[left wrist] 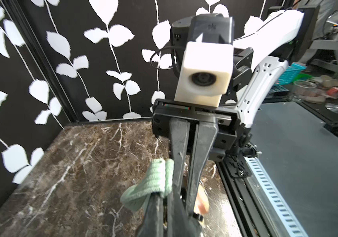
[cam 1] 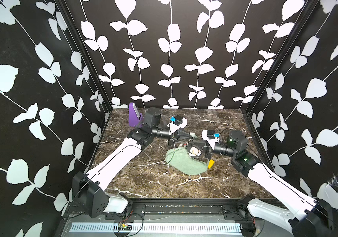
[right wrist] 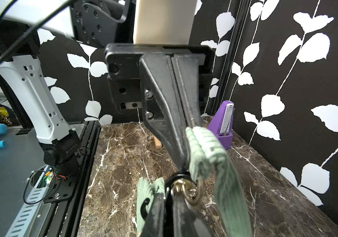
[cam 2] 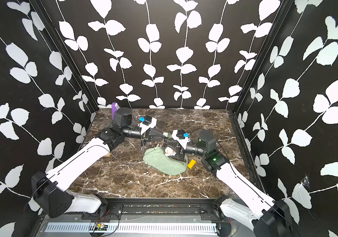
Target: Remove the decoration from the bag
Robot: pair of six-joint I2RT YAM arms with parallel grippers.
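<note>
The green bag [cam 1: 184,164] lies at the table's middle beneath both grippers, a cream decoration [cam 1: 195,150] at its upper right, mostly hidden by the right gripper. My left gripper [cam 1: 190,135] is shut at the bag's strap [left wrist: 149,183]; whether strap fabric is between its tips is hard to see. My right gripper is shut on a metal clasp [right wrist: 188,191] with a dark ring, right beside the left gripper's fingers. In the right wrist view the green strap loops over those fingers and hangs down.
A purple metronome [cam 1: 134,114] stands at the back left. A yellow block [cam 1: 210,164] lies right of the bag. A small wooden piece [right wrist: 157,142] shows behind the grippers. The table's front and back right are mostly clear.
</note>
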